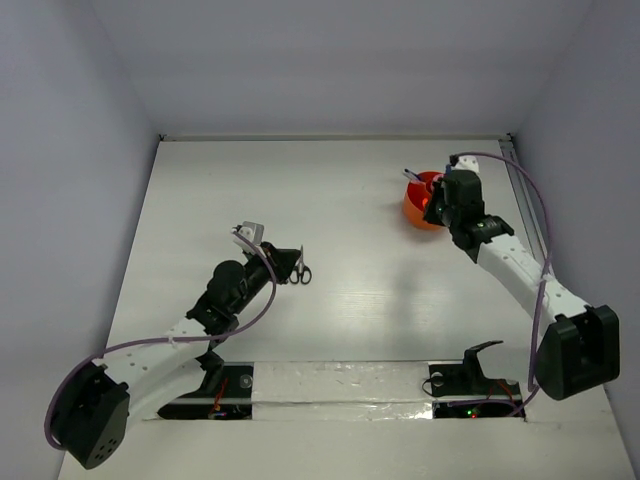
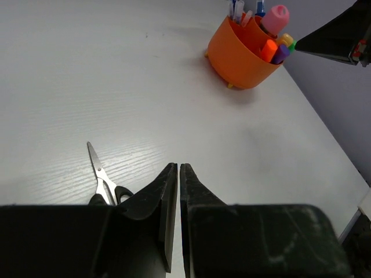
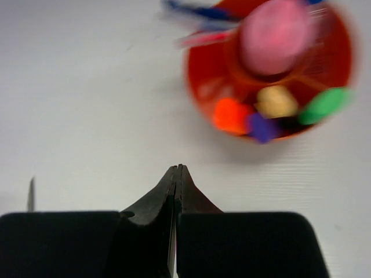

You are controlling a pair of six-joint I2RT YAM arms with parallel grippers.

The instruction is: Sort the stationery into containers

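Note:
An orange pen holder [image 1: 420,215] [image 2: 235,58] at the back right holds several markers and pens, among them a pink one [image 2: 275,19] [image 3: 272,35]. Scissors [image 1: 305,275] [image 2: 98,174] lie alone on the table, beside my left gripper [image 1: 290,258], which is shut with nothing showing between its fingers. Over the near side of the holder is my right gripper [image 1: 432,212], also shut, its fingertips empty in its own blurred wrist view.
The white table [image 1: 340,180] is mostly bare at the left, middle and front. Grey walls bound it at the back and both sides, close behind my right arm.

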